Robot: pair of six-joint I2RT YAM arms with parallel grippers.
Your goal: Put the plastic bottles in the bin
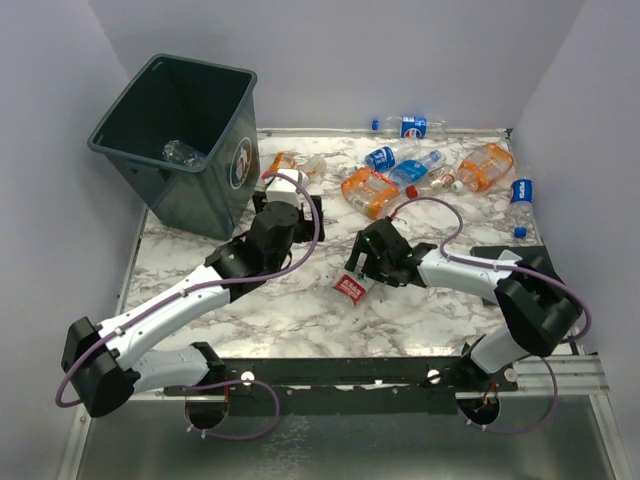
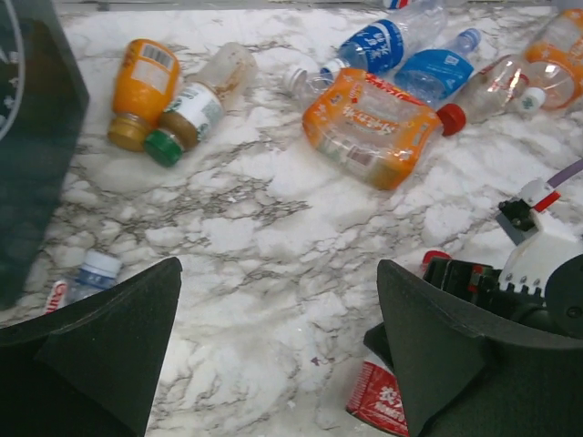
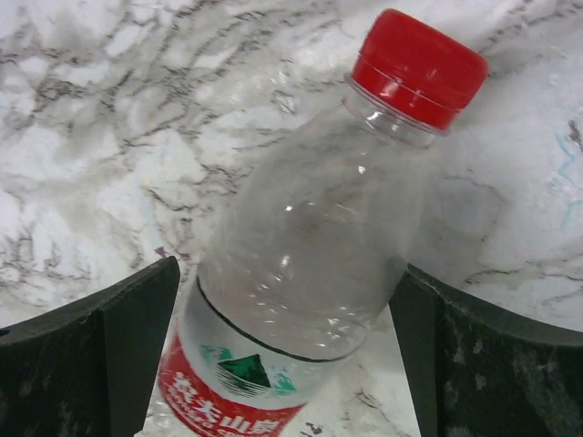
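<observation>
A red-capped, red-labelled clear bottle (image 3: pixel 301 255) lies on the marble table under my open right gripper, between its fingers. From above, this gripper (image 1: pixel 365 262) is at mid-table. My left gripper (image 1: pixel 290 220) hangs beside the dark bin (image 1: pixel 215 190); in the left wrist view its fingers stand apart with nothing between (image 2: pixel 280 302). A clear bottle (image 1: pixel 183 153) is inside the bin. Other bottles lie at the back: orange-labelled (image 1: pixel 370 190), blue (image 1: pixel 418 167), Pepsi (image 1: pixel 410 127), orange juice (image 2: pixel 146 86) and more.
The bin fills the back left. A blue-capped bottle (image 1: pixel 520 205) lies at the right edge, above a black pad (image 1: pixel 495 255). A small bottle (image 2: pixel 91 282) lies near the bin's foot. The front left of the table is clear.
</observation>
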